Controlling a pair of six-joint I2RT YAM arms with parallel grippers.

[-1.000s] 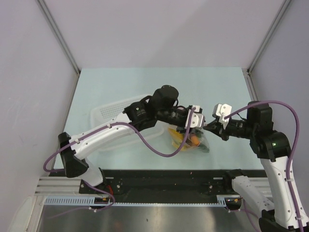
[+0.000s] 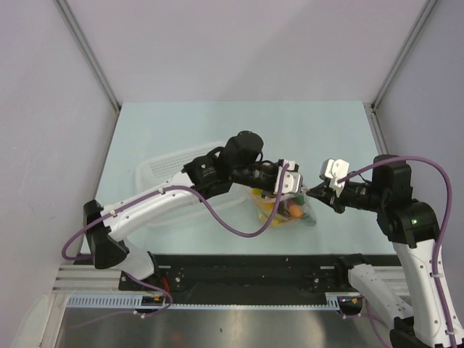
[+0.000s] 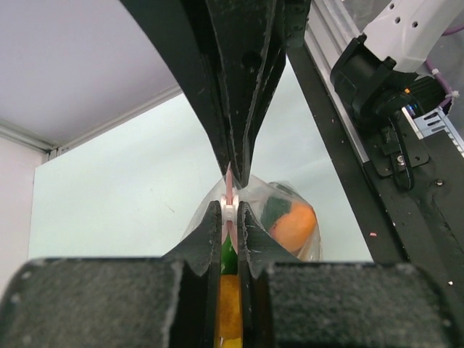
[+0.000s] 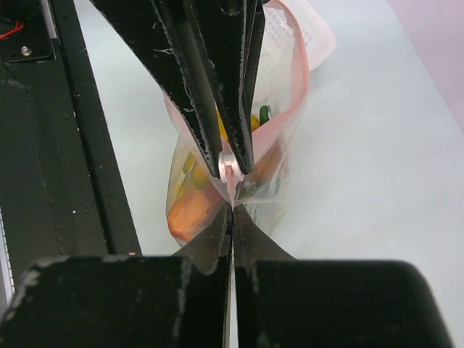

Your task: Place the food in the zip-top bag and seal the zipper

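The clear zip top bag (image 2: 275, 214) stands on the light table, holding orange, yellow and green food (image 3: 292, 226). A pink zipper strip runs along its top (image 4: 279, 123). My left gripper is shut on the zipper, at a small white piece on it. My right gripper is shut at the same zipper edge, very close beside the left one; whether any thin film lies between its fingertips is hard to tell. In the top view both grippers meet over the bag's right part.
A white plastic basket (image 2: 167, 167) sits at the left of the table, partly under my left arm. The back of the table (image 2: 239, 116) is clear. A dark rail runs along the front edge.
The left arm has shifted very slightly over the last second, and the right arm a few pixels to the right. Both grippers remain at the bag's top.
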